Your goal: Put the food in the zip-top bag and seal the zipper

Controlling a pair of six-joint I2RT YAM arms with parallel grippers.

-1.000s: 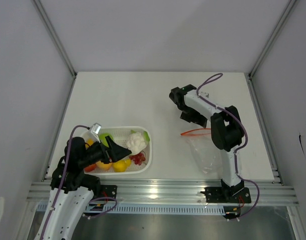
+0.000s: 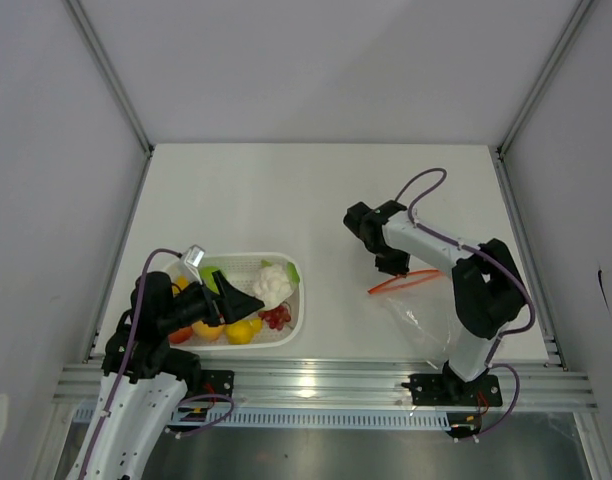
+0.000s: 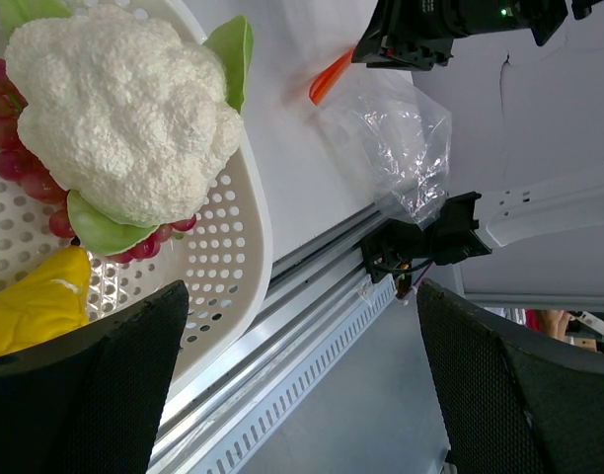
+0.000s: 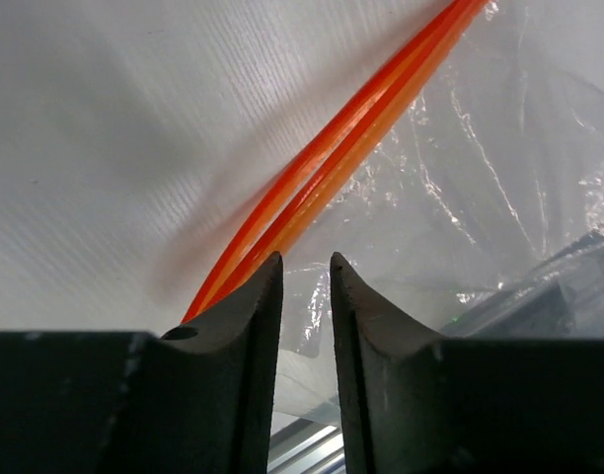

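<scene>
A clear bag (image 2: 416, 320) with an orange-red zipper (image 2: 426, 278) lies flat at the table's right. My right gripper (image 2: 394, 268) is over the zipper's left part; in the right wrist view its fingertips (image 4: 304, 261) are close together just beside the zipper strips (image 4: 332, 163), shut, with clear film around them; whether they grip it is unclear. My left gripper (image 2: 228, 300) stands open above the white basket (image 3: 245, 212) holding a cauliflower (image 3: 124, 114), red grapes (image 3: 36, 178), a yellow item (image 3: 36, 306) and other produce (image 2: 211, 275).
Bare table (image 2: 256, 190) spans the back and middle. A metal rail (image 2: 316, 375) runs along the front edge, close to basket and bag. Walls close in at left, right and back.
My right arm has swung down and right, its gripper moving toward the front, and the bag with its zipper has shifted slightly right. The left arm is still.
</scene>
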